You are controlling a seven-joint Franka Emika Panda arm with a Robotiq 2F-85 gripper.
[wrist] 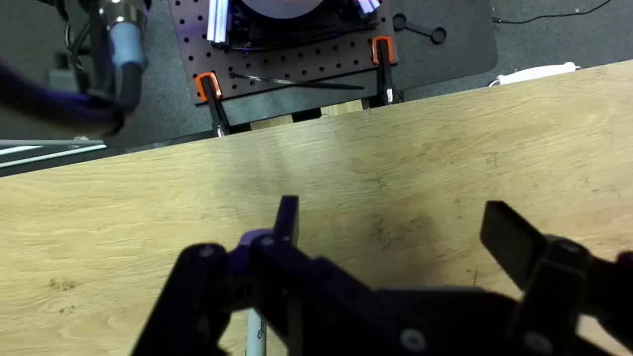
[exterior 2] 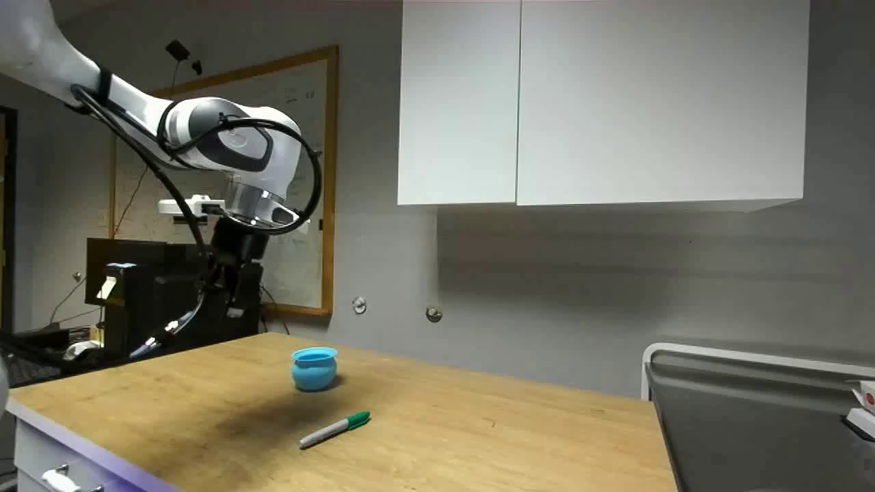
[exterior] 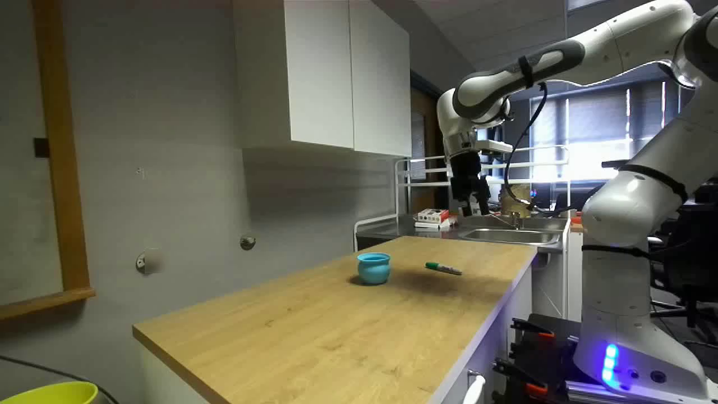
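Note:
My gripper is open, its two dark fingers wide apart with only bare wood showing between them in the wrist view. Exterior view 2 has the gripper (exterior 2: 238, 302) hanging above the counter, clear of its surface. A small turquoise pot (exterior: 373, 268) stands upright on the wood, and the same pot (exterior 2: 314, 369) is beyond the marker in exterior view 2. The green-capped marker (exterior 2: 334, 429) lies flat beside it, apart from it. Part of the marker's grey barrel (wrist: 255, 335) shows below the gripper in the wrist view; the marker runs out of the picture at the bottom edge.
The wooden counter (exterior: 303, 323) is mostly clear. White cabinets (exterior 2: 603, 106) hang on the wall above it. Past one end are a sink (exterior: 511, 235) and a white rack (exterior: 397, 182). Black clamps (wrist: 385, 74) sit along the robot base side.

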